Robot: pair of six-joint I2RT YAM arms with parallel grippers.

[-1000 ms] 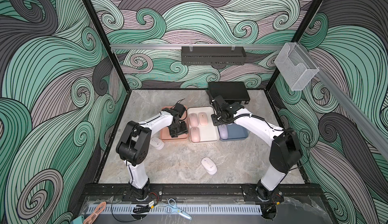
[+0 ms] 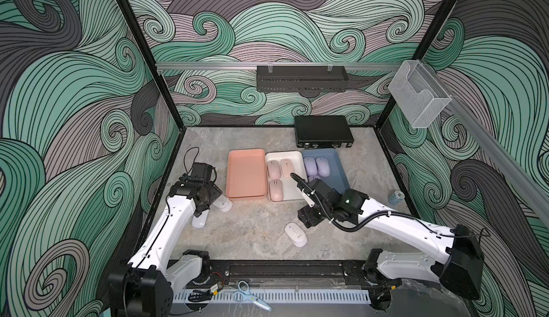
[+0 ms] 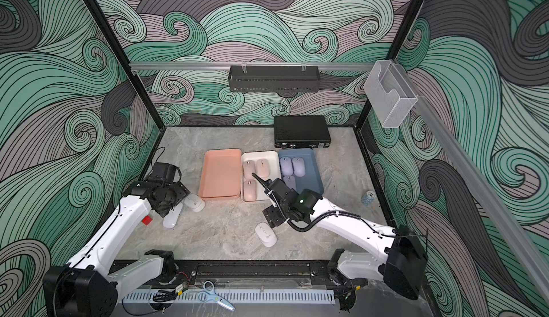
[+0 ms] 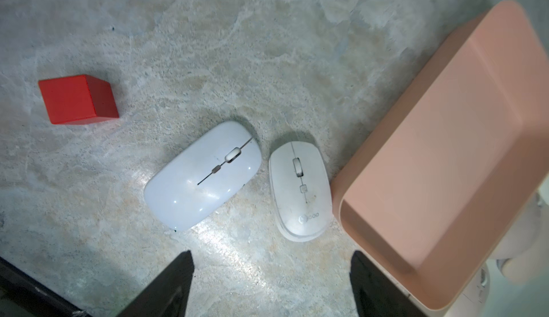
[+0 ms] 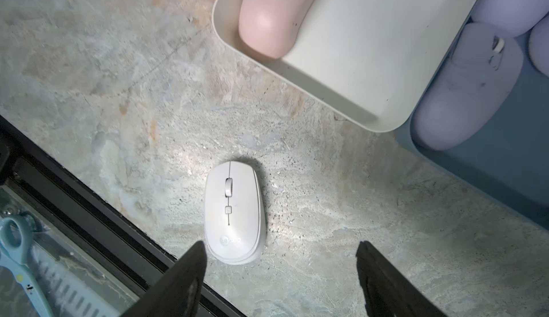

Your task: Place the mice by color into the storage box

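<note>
Two white mice lie on the table at the left: a glossy one (image 4: pixel 203 174) and a smaller matte one (image 4: pixel 300 191) close against the empty pink tray (image 2: pixel 246 174). My left gripper hangs above the table near them, part open, nothing between its fingers. Another white mouse (image 5: pixel 233 211) rests on the bare table at the front. Near it my right gripper is part open and empty. Several pink mice (image 2: pixel 275 190) lie in the white tray (image 2: pixel 296 194). Purple mice (image 3: pixel 298 166) sit in the blue tray (image 3: pixel 311 168), partly hidden by my right arm in the top views.
A red block (image 4: pixel 77 99) lies left of the glossy mouse. At the back stands a black case (image 2: pixel 323 131). A small can-like object (image 2: pixel 395 197) is at the right edge. The table's front middle is free apart from the white mouse.
My left gripper has gone from over the pink tray to the left, near the two white mice. My right gripper has come from the blue tray forward, toward the front white mouse.
</note>
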